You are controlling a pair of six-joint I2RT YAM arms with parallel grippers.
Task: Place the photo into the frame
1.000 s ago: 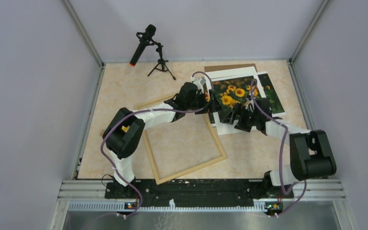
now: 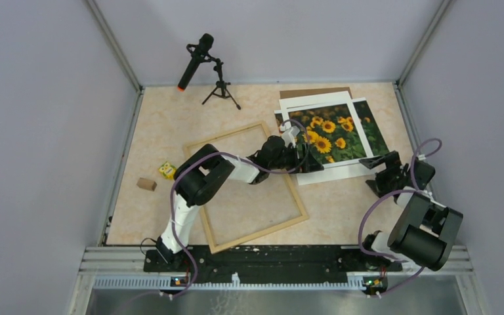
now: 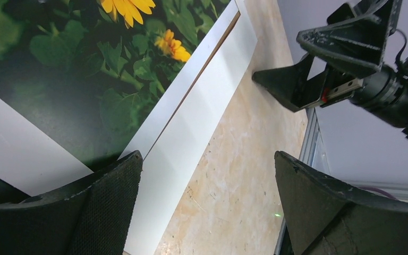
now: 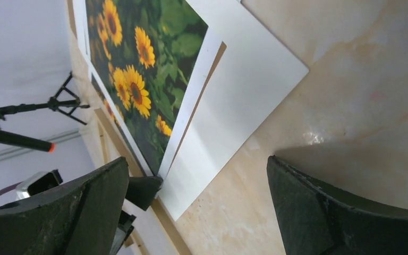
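Note:
A sunflower photo with white border [image 2: 325, 134] lies on other prints and white sheets at the back right; a white strip [image 3: 196, 138] shows along its near edge. The empty wooden frame [image 2: 256, 233] lies left of centre. My left gripper [image 2: 305, 157] is open at the near-left edge of the prints, its fingertips by the white strip, nothing between them. My right gripper [image 2: 377, 170] stands open at the prints' near-right corner, low by the table; in the right wrist view bare tabletop and white paper show between its fingers.
A brown board [image 2: 315, 90] lies under the prints. A wooden block [image 2: 146, 184] and a yellow object [image 2: 167, 169] sit on the left. A tripod with a black device [image 2: 222, 85] stands at the back. The front right table is fairly clear.
My right gripper has moved from over the photo to its right corner. My left gripper has moved right and towards the front, down by the prints' near-left edge.

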